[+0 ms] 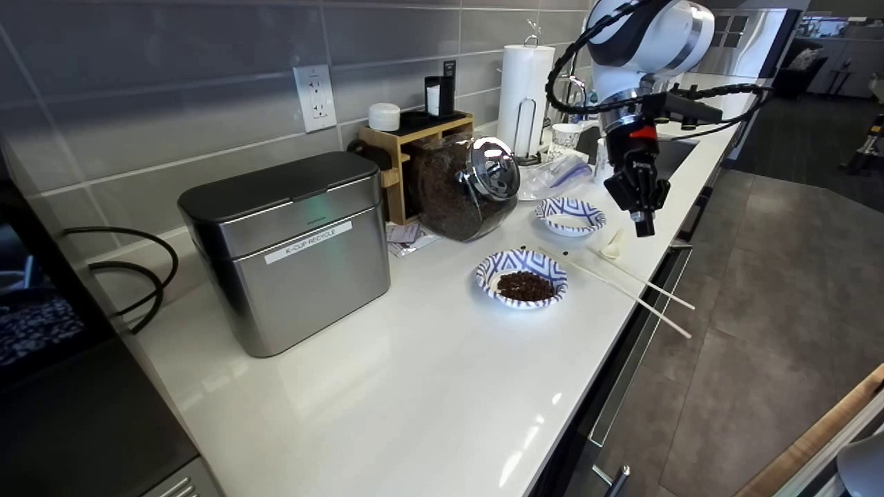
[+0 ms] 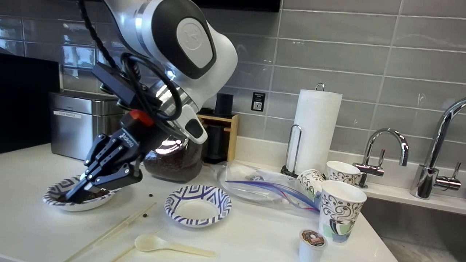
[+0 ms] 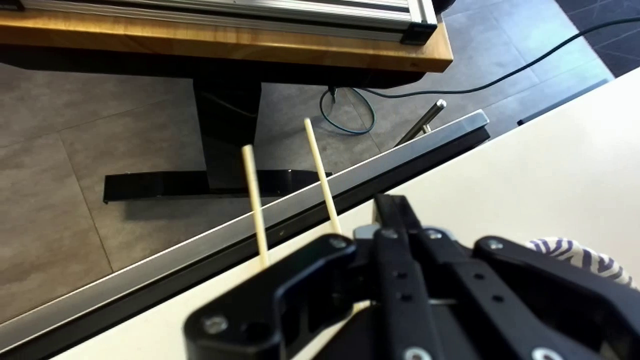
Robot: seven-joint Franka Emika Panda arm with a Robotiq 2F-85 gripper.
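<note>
My gripper (image 1: 642, 225) hangs above the counter near its front edge, fingers brought together; no object can be made out clearly between them. In the second exterior view the gripper (image 2: 78, 192) overlaps the left bowl, and in the wrist view its closed fingers hide part of the counter. Below and beside it lie thin pale sticks (image 1: 623, 290), two ends sticking out past the counter edge; the wrist view shows those stick ends (image 3: 256, 201) over the floor. A cream spoon (image 2: 174, 247) lies near them. One patterned bowl (image 1: 495, 266) holds dark beans (image 1: 526, 286); another bowl (image 2: 196, 209) looks empty.
A steel bin (image 1: 315, 281), a tilted jar of dark contents (image 1: 452, 199) and a paper towel roll (image 1: 523, 99) stand toward the wall. Paper cups (image 2: 341, 209), a small pod (image 2: 312, 244) and a plastic bag (image 2: 257, 183) sit toward the sink. The front-left counter is clear.
</note>
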